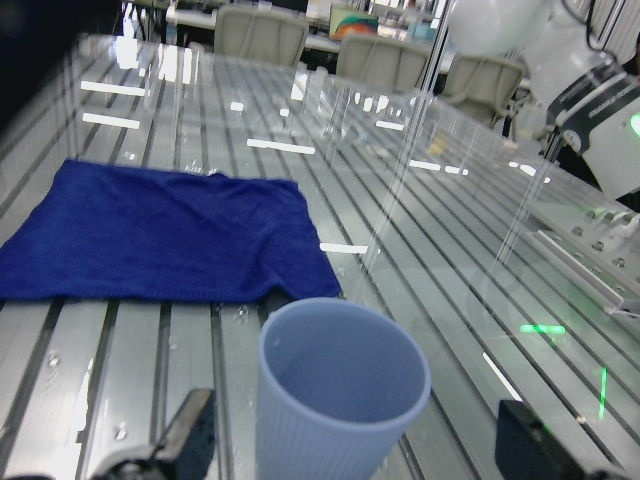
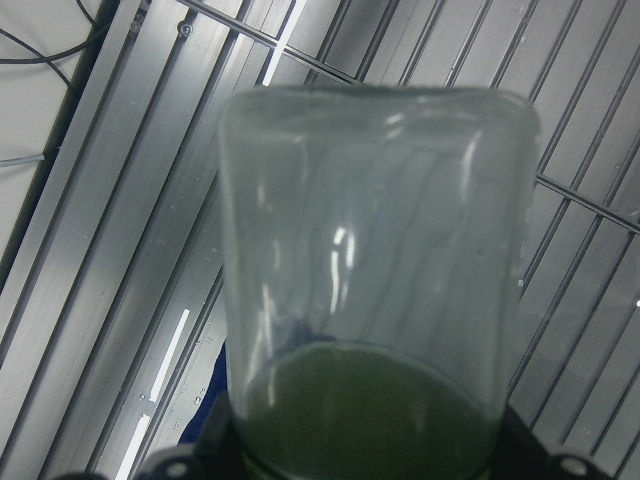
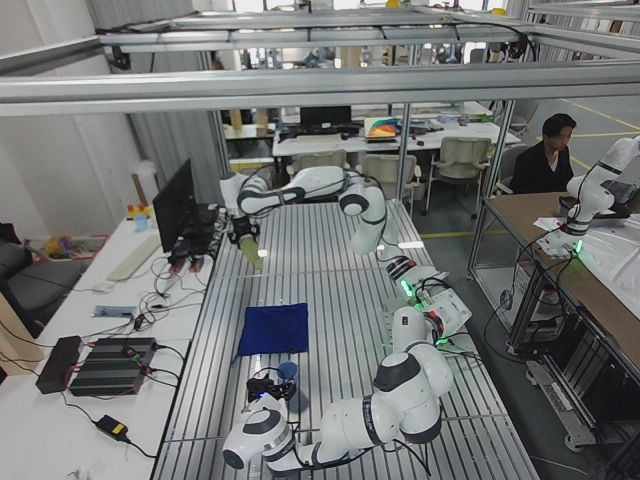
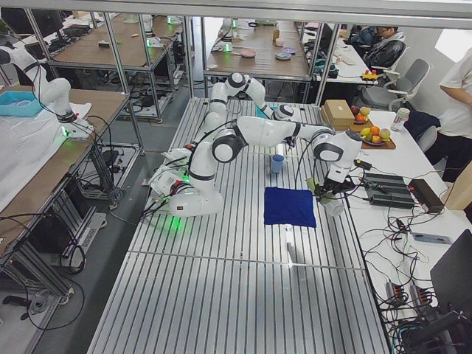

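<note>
A blue cup [image 3: 287, 371] [image 4: 277, 164] [image 1: 340, 400] stands upright on the slatted metal table. My left gripper [image 3: 268, 390] is low beside it, open, with the cup between or just in front of its fingertips in the left wrist view. A dark blue cloth [image 3: 272, 328] [image 4: 289, 206] [image 1: 160, 230] lies flat beyond the cup. Near the cloth my right gripper [image 3: 243, 236] [image 4: 327, 190] is shut on a translucent container with green in it [image 2: 375, 250], which fills much of the right wrist view and hides the fingertips.
A side desk [image 3: 110, 400] along the table's edge carries electronics boxes, cables and a monitor [image 3: 175, 207]. The arm bases stand on the opposite side of the slatted table [image 4: 221, 295]. Bare surface lies around the cloth.
</note>
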